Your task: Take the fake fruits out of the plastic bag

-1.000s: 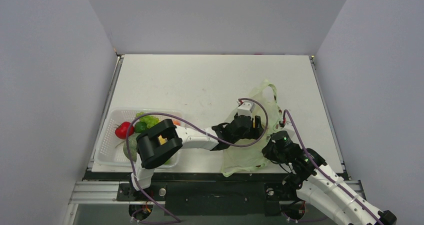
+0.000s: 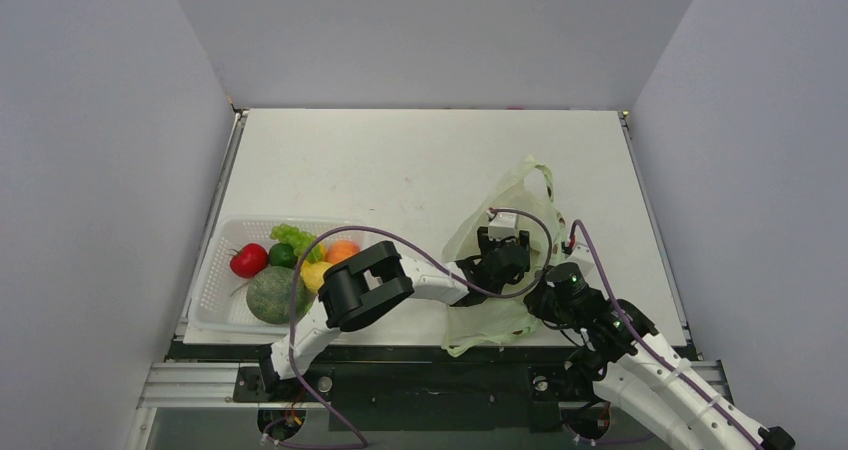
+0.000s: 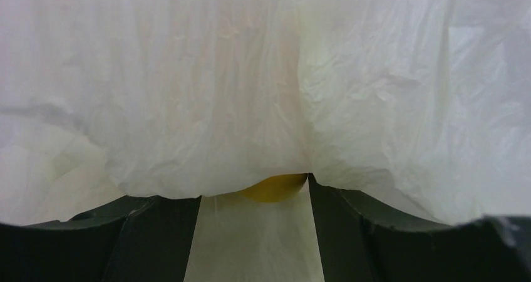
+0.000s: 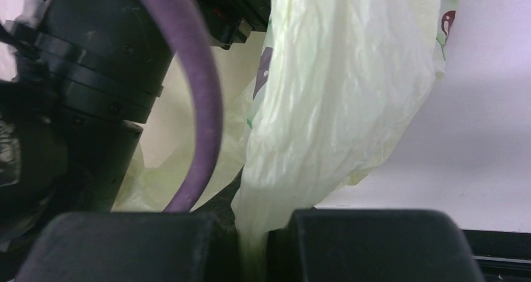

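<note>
The pale green plastic bag [image 2: 490, 322] lies at the right of the table, partly hidden under my arms. Inside it, my left gripper has its fingers apart, with bag film draped close above them. Between and beyond those fingers the rounded underside of a yellow fruit [image 3: 275, 188] shows; the film covers the rest of it. At the bag's right side, my right gripper is shut on a gathered fold of the bag [image 4: 325, 106], which rises from between its fingers.
A white basket [image 2: 212, 305] at the left holds a red tomato [image 2: 249, 261], a green melon [image 2: 272, 295], green grapes [image 2: 290, 235], an orange fruit [image 2: 341, 251] and others. My left arm reaches over the basket's right side. The table's back left is clear.
My left arm has moved to the right and slightly toward the front, its gripper now further into the bag. The right arm has stayed in place.
</note>
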